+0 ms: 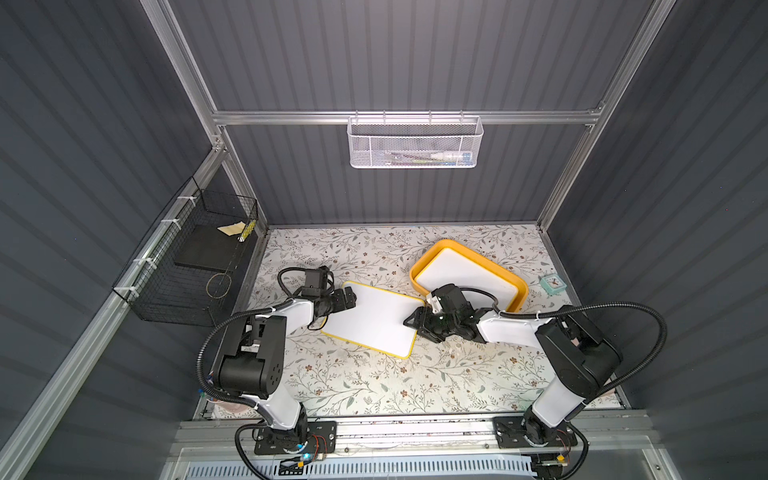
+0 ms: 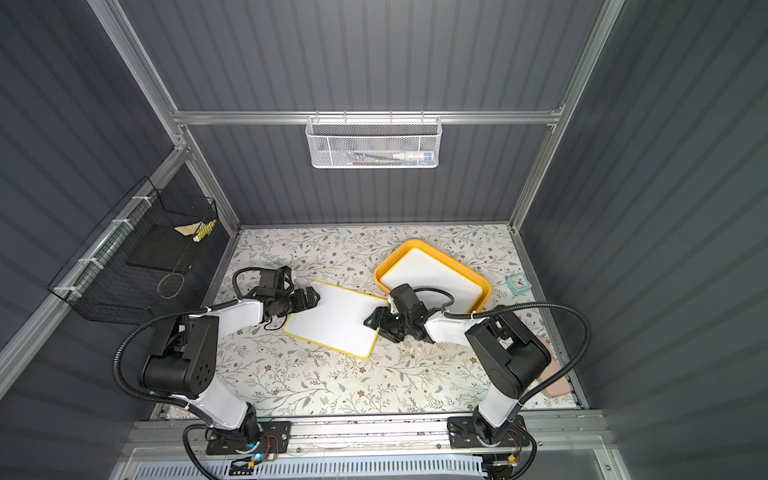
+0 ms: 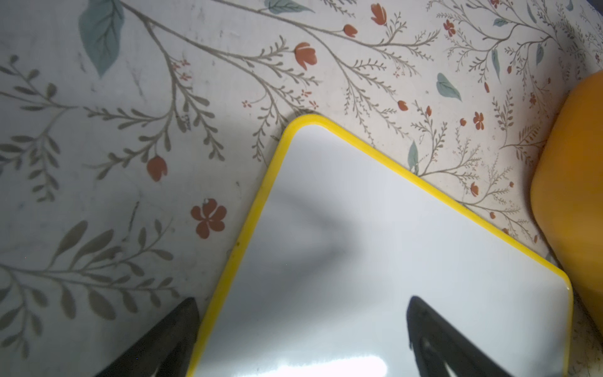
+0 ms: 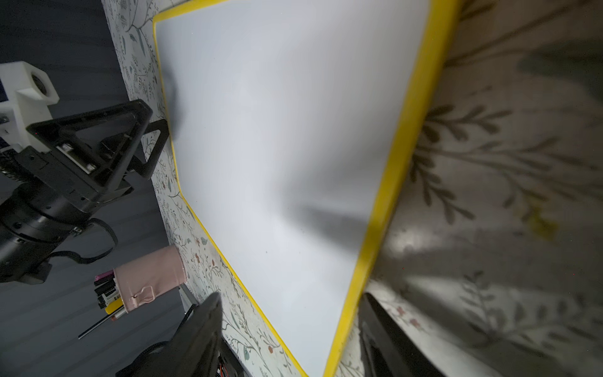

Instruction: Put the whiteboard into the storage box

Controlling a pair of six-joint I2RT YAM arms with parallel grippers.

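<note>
The whiteboard (image 1: pixel 372 318), a white sheet with a thin yellow rim, lies on the patterned table between both arms. Over its left short edge is my left gripper (image 1: pixel 349 299), open; in the left wrist view its dark fingers (image 3: pixel 442 339) are spread, one outside the yellow rim and one over the white face. At the opposite short edge my right gripper (image 1: pixel 414 323) is open too, its fingers (image 4: pixel 201 336) on either side of the rim. Behind the right arm stands the storage box (image 1: pixel 480 268), orange-walled with a white inside, partly hidden by that arm.
A small mint clock (image 2: pixel 518 284) sits near the table's right edge. On the left wall hangs a black wire basket (image 1: pixel 196 264), and a white mesh basket (image 1: pixel 415 144) is on the back wall. Bare table lies in front of the whiteboard. A pink holder (image 4: pixel 150 276) stands near the left arm.
</note>
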